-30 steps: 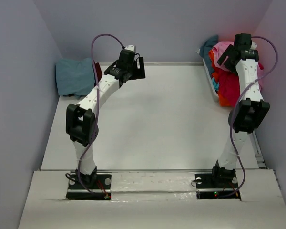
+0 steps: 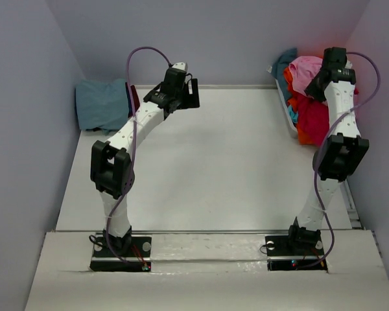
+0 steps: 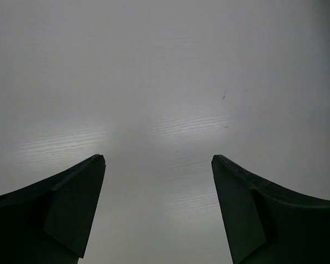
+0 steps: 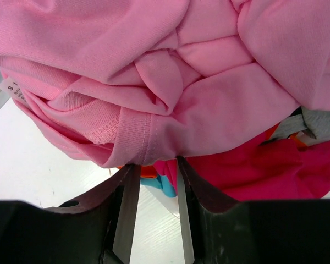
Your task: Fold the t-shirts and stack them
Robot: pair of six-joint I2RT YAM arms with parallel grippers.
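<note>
In the top view, my left gripper [image 2: 190, 94] hangs over the back of the table; its wrist view shows fingers [image 3: 77, 206] wide apart over bare white surface. At the back right, my right gripper [image 2: 318, 89] reaches into a heap of shirts. There its fingertips [image 4: 182, 165] have closed in on the lower edge of a bunched pink t-shirt [image 4: 220, 118], partly hiding where cloth is pinched. Beneath that lies a red shirt [image 4: 264, 170]. Orange cloth [image 2: 304, 135] and a dark teal shirt [image 2: 282, 67] show in the same heap.
A white bin [image 2: 286, 113] holds the heap, close to the right wall. At the back left rests a pile of folded shirts, teal [image 2: 101, 105] on top and dark red [image 2: 135, 100] beside it. The white table [image 2: 207, 162] between is clear.
My right gripper's fingers have drawn together over the pink shirt, and that arm has shifted slightly to the right. The left arm has moved very slightly right.
</note>
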